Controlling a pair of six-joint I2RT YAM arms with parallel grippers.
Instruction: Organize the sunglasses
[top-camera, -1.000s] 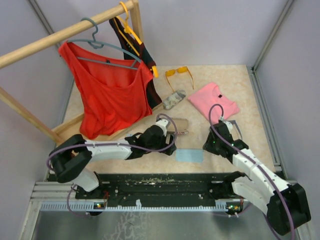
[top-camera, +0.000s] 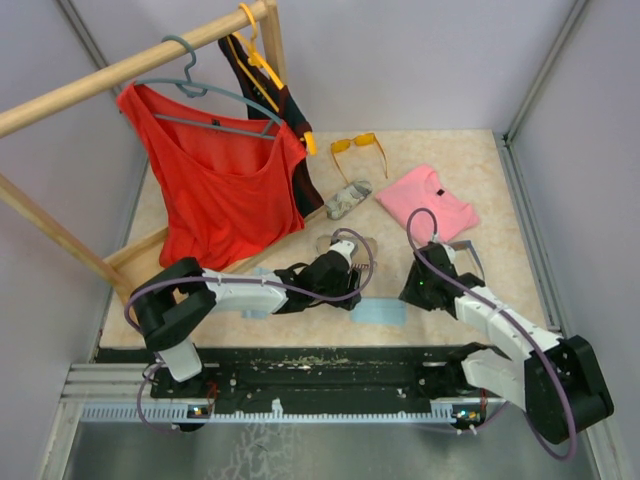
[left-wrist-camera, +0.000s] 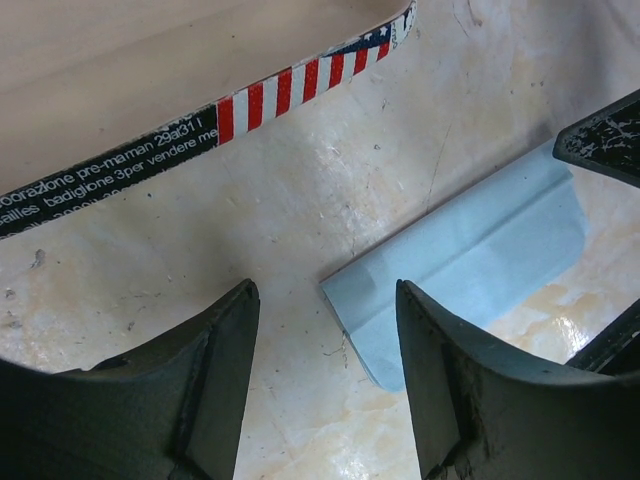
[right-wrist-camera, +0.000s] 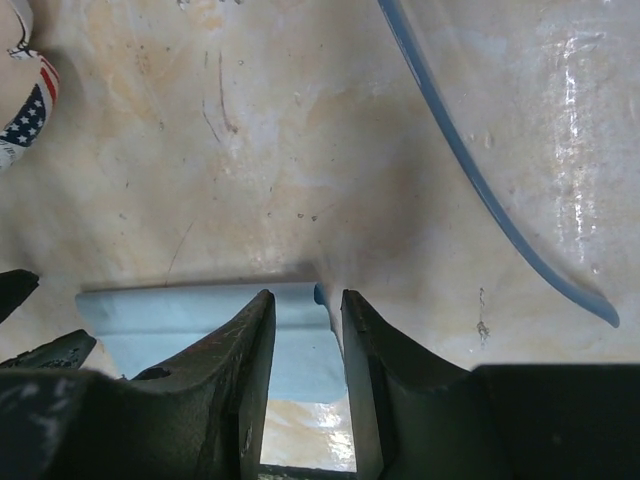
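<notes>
Orange sunglasses (top-camera: 355, 142) lie at the back of the table, above a patterned pouch (top-camera: 349, 198). A light blue folded cloth (top-camera: 378, 310) lies at the front between my grippers, seen also in the left wrist view (left-wrist-camera: 460, 260) and right wrist view (right-wrist-camera: 210, 330). My left gripper hovers at the cloth's near end, fingers apart with nothing between. My right gripper is over the cloth's other end, fingers apart and empty.
A box with striped rim (left-wrist-camera: 260, 100) sits behind the cloth. A pink shirt (top-camera: 425, 200) lies at back right. A wooden rack (top-camera: 100, 70) with hanging garments fills the left.
My left arm has moved rightward toward the blue cloth. My right arm has shifted slightly left, toward the cloth.
</notes>
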